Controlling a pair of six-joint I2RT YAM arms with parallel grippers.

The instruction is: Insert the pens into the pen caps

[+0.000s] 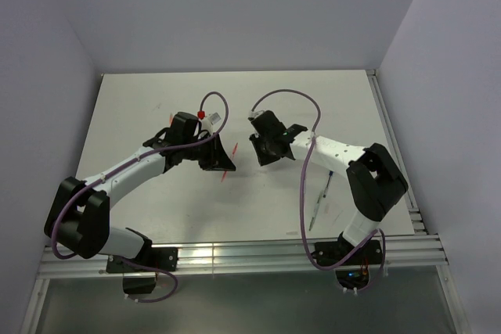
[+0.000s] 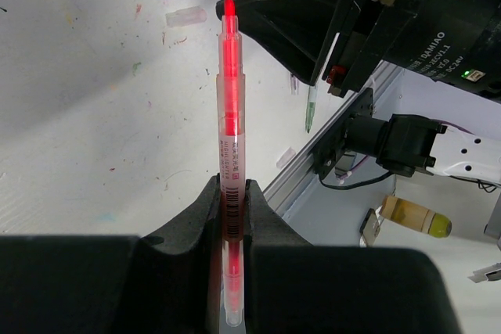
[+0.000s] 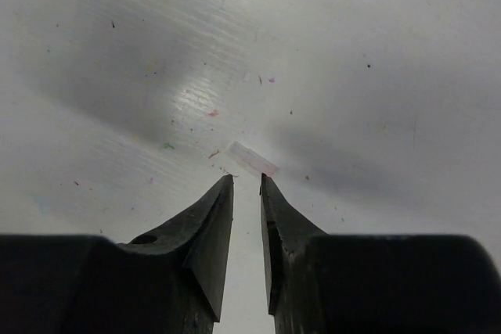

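My left gripper [image 1: 227, 163] is shut on an upright red highlighter pen [image 2: 232, 154], its red tip pointing away toward the right gripper in the left wrist view. My right gripper [image 1: 257, 154] hangs just right of it over the table, fingers parted slightly with nothing visible between them; in the right wrist view a small, pale pinkish strip lies on the marked white surface below. Other pens lie at the right of the table, among them a green one [image 1: 316, 210] and a blue one [image 1: 329, 185]. A red pen [image 1: 171, 119] lies at the left, partly hidden by the left arm.
The white table [image 1: 133, 99] is clear along the back and at the front middle. Metal rails [image 1: 235, 252] run along the front edge, and grey walls stand at the back and sides.
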